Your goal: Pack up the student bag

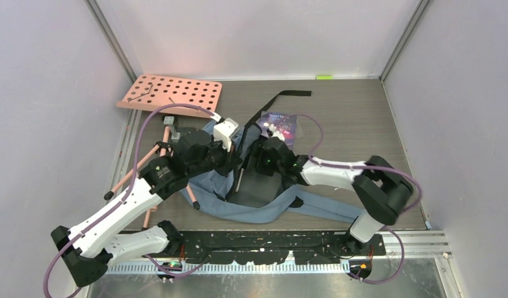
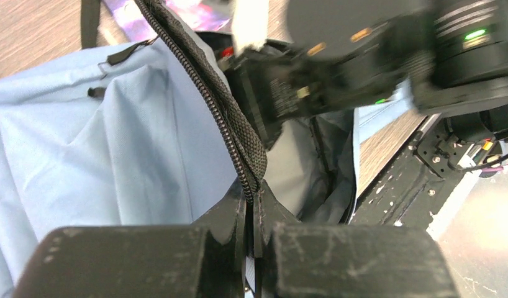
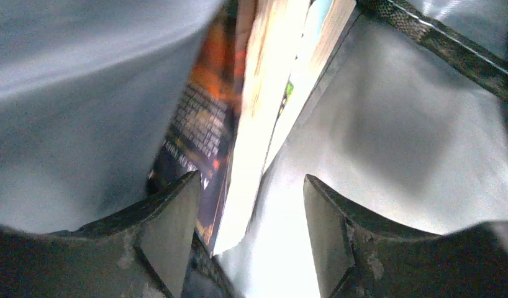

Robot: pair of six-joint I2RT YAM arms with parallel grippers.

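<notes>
The blue bag (image 1: 239, 211) lies mouth-up on the table, its grey inside (image 3: 388, 143) showing in the right wrist view. Inside stands a dark orange-and-black book (image 3: 205, 118), cream page edges (image 3: 254, 130) turned toward the camera, beside another pale page block (image 3: 313, 68). My right gripper is open inside the bag; its fingers are apart, one either side of the book's lower end. My left gripper is shut on the bag's zipped rim (image 2: 208, 93). From above, only a thin light strip of the book (image 1: 240, 180) shows.
A purple book (image 1: 277, 124) lies on the table behind the bag, partly covered by the right arm. A pink perforated stand (image 1: 177, 93) with legs occupies the left. The bag's strap (image 1: 326, 206) stretches right; table beyond the right arm is clear.
</notes>
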